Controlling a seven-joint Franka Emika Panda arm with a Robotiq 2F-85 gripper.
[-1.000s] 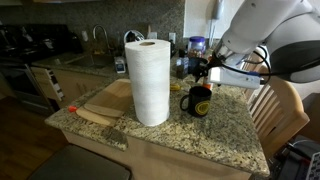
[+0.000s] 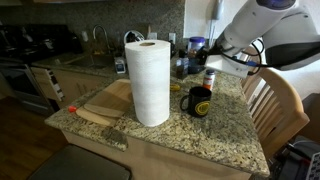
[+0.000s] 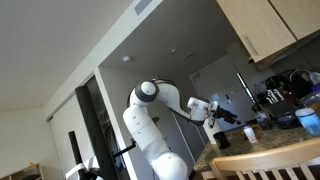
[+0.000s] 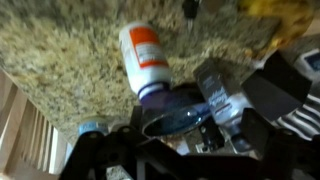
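My gripper hangs over the counter, its dark fingers (image 4: 128, 150) spread apart in the wrist view; nothing shows held between them. Below it is a white bottle with an orange label (image 4: 145, 55). A dark, round, purplish object (image 4: 172, 108) adjoins the bottle's lower end in that view. In exterior view 1 the orange-and-white bottle (image 2: 209, 77) stands behind a black mug (image 2: 197, 101), below the gripper (image 2: 203, 58). The mug has a yellow mark.
A tall paper towel roll (image 2: 149, 85) stands left of the mug, with a wooden board (image 2: 108, 103) beyond it. Containers (image 2: 197, 45) crowd the back counter. Bare granite (image 2: 195, 145) lies in front; a wooden chair (image 2: 285, 100) is at the right.
The mug and paper towel roll have stayed in place.
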